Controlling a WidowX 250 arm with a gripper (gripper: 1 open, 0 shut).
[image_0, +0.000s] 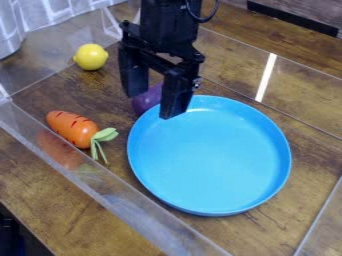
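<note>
My black gripper hangs near the middle of the view, open, its two fingers apart, over the back left rim of the blue plate. A purple eggplant lies behind it, mostly hidden by the gripper. An orange carrot with green leaves lies left of the plate. A yellow lemon sits at the back left.
The wooden table has free room to the right and at the back. A transparent wall runs along the front left.
</note>
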